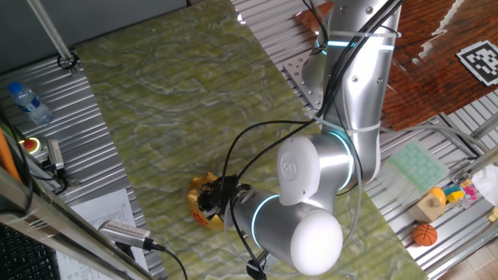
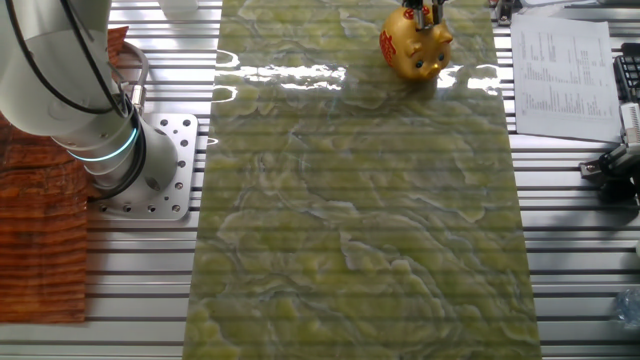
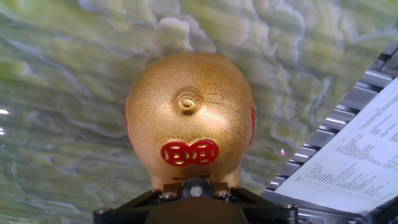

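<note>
A golden piggy bank (image 2: 415, 48) with red markings stands upright on the green marbled mat, near the top of exterior view 2. My gripper (image 2: 430, 12) is right over its back, partly cut off by the frame edge. From the wrist view, the piggy bank (image 3: 189, 87) fills the middle, its rear with a small curled tail and red emblem facing the camera. The gripper's two fingertips (image 3: 169, 190) are at its top, a narrow gap apart, with a small round grey piece between them. Whether they grip anything cannot be told. In exterior view 1 the wrist hides much of the bank (image 1: 194, 204).
Printed paper (image 2: 567, 75) lies beside the mat, near a cabled device (image 1: 124, 233). A water bottle (image 1: 31, 103) stands at the far side. Toys, including a small basketball (image 1: 425, 234), sit near a pale green box (image 1: 415, 165). Most of the mat is clear.
</note>
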